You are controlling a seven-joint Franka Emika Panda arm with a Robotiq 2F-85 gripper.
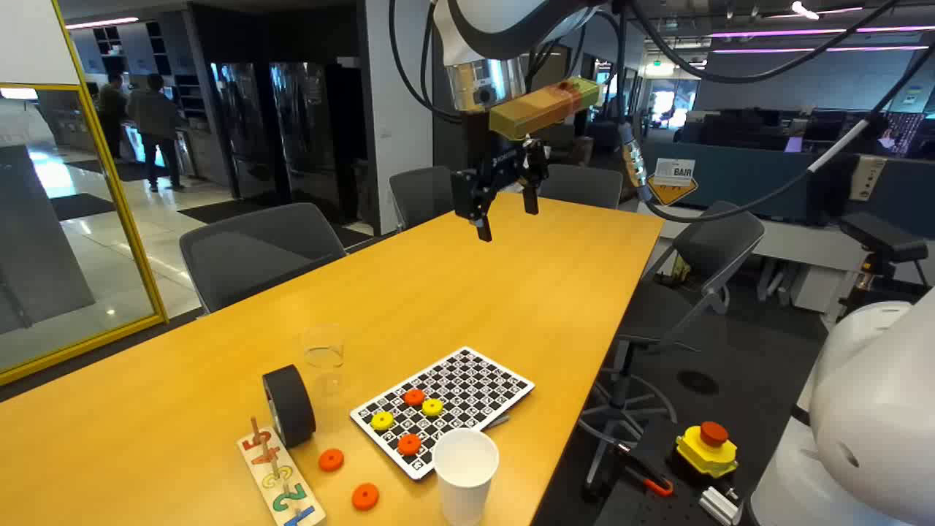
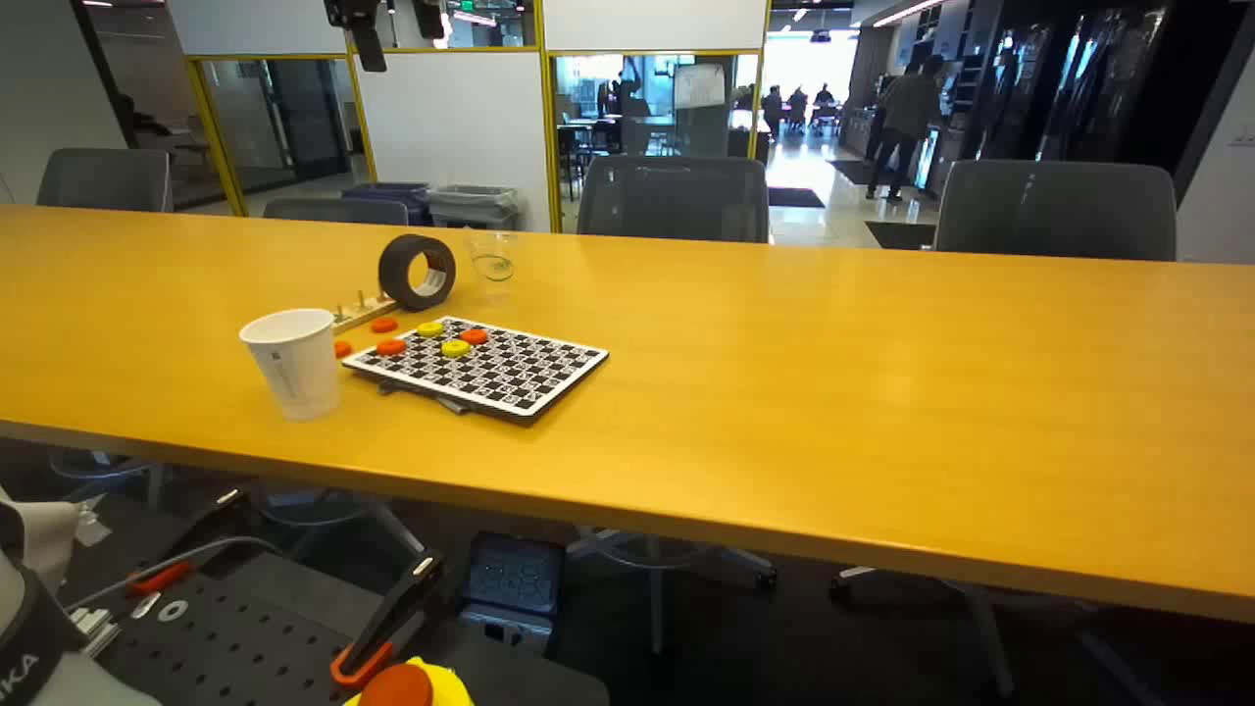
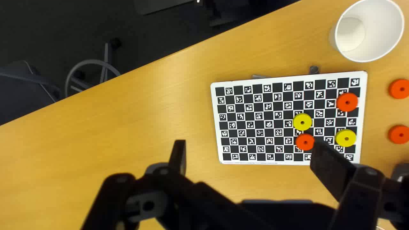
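High above the table my gripper (image 1: 508, 219) hangs open, with nothing between its fingers. Below it in the wrist view lies a black-and-white patterned board (image 3: 249, 124). Two yellow discs (image 3: 302, 122) and two orange discs (image 3: 347, 102) rest on that board. Another pair of orange rings (image 3: 399, 88) lies on the bare table beside it. A wooden peg board with coloured numbers (image 1: 280, 485) sits at the near left in exterior view 1, its pegs upright. A white cup (image 2: 294, 367) stands upright close to the patterned board; its visible inside looks empty.
A black tape roll (image 1: 289, 406) stands on edge by the peg board. Near it is a clear glass (image 2: 491, 254). Something grey pokes out from under the patterned board. Much of the wooden table (image 2: 882, 388) is clear, and chairs line its far side.
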